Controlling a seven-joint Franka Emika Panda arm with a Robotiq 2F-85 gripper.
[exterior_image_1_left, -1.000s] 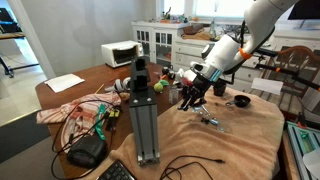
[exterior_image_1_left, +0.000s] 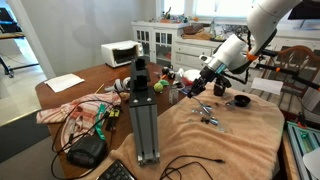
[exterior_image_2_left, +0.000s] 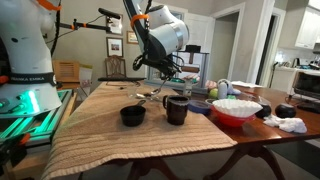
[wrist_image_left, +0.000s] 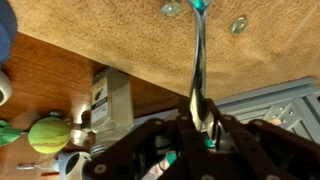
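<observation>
In the wrist view, a long, shiny metal utensil (wrist_image_left: 198, 62) reaches up from between the fingertips of my gripper, which is shut on its lower end. Its far end runs out of the top of that view, so its full shape is hidden. Exterior view 1 has the gripper (exterior_image_1_left: 196, 88) held above the tan cloth (exterior_image_1_left: 235, 145), near several metal utensils (exterior_image_1_left: 208, 119) lying there. From exterior view 2, the gripper (exterior_image_2_left: 150, 68) appears behind the dark mug, and the held piece is too small to make out clearly.
Black bowl (exterior_image_2_left: 132, 116), dark mug (exterior_image_2_left: 175, 110) and red-and-white bowl (exterior_image_2_left: 233, 112) stand on the table. A clear bottle (wrist_image_left: 111, 102) and a tennis ball (wrist_image_left: 48, 135) lie under the wrist view. A tall dark box (exterior_image_1_left: 144, 120) rises left of the arm. Front cloth is mostly bare.
My arm has swung to the right in exterior view 1, and the gripper stands slightly higher. The utensils on the cloth look unmoved.
</observation>
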